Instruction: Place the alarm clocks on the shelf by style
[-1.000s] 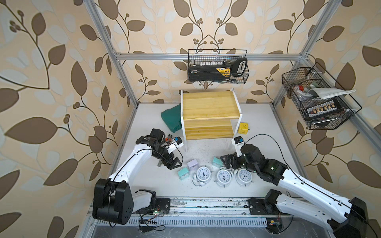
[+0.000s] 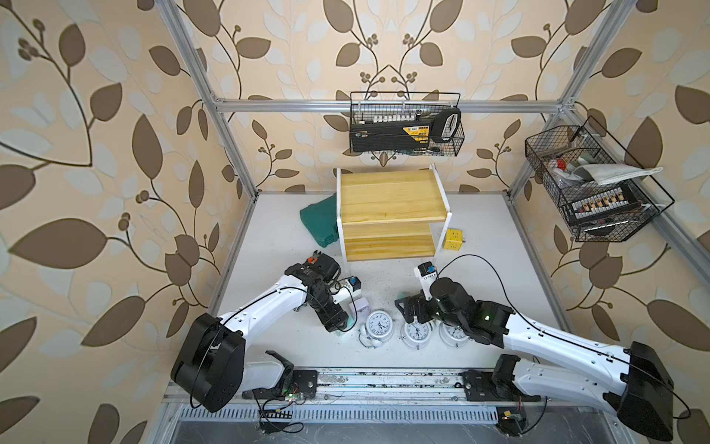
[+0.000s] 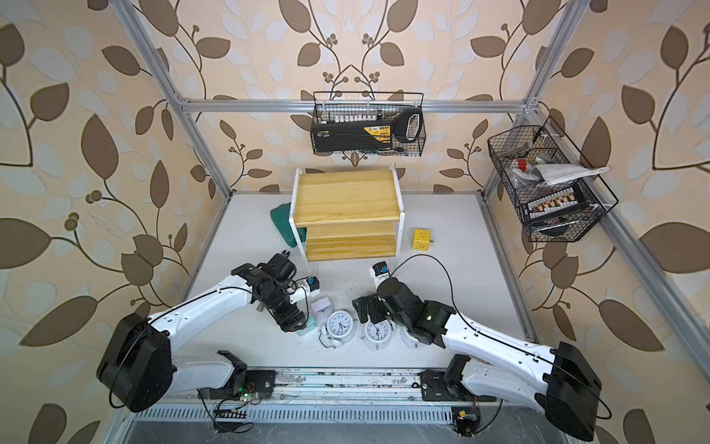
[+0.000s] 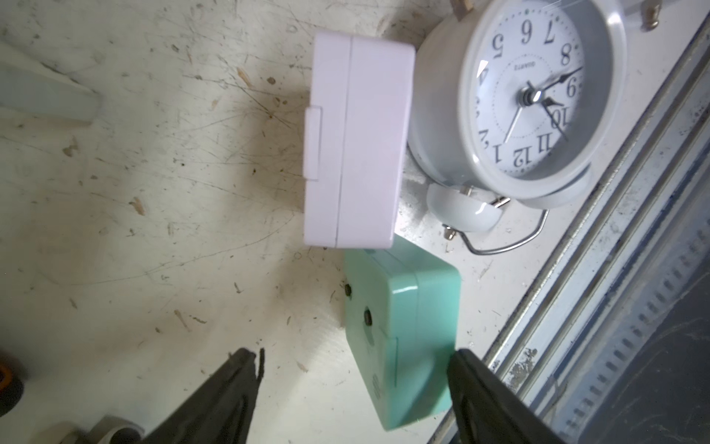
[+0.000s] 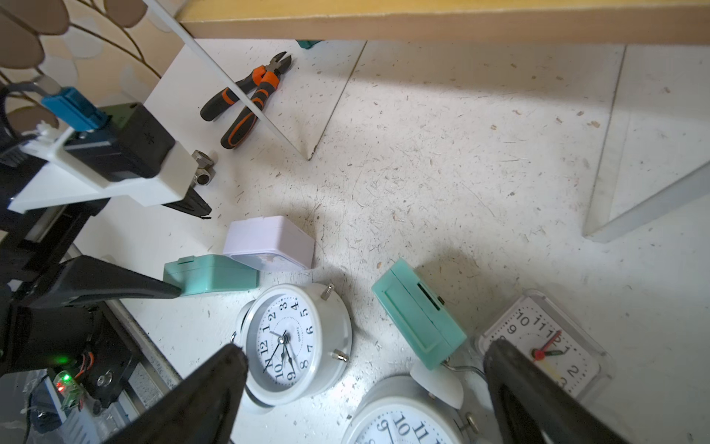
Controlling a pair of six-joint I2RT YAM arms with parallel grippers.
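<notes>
My left gripper is open around the end of a mint clock (image 4: pixel 421 333), beside a pale lilac clock (image 4: pixel 362 140) and a white twin-bell clock (image 4: pixel 528 96). My right gripper hangs open over another mint clock (image 5: pixel 418 314), a clear square clock (image 5: pixel 540 344) and a second white clock (image 5: pixel 399 421); nothing is seen held in it. A third white clock (image 2: pixel 456 334) is partly hidden by the right arm. The wooden shelf (image 2: pixel 392 196) stands behind both grippers.
Pliers (image 5: pixel 240 122) lie left of the shelf, near a green cloth (image 2: pixel 318 220). A yellow block (image 2: pixel 453 238) sits to its right. Wire baskets (image 2: pixel 406 148) hang on the frame. The clocks crowd the front edge.
My left gripper has moved forward and right onto the mint clock at the front. My right gripper has moved left, over the middle mint clock.
</notes>
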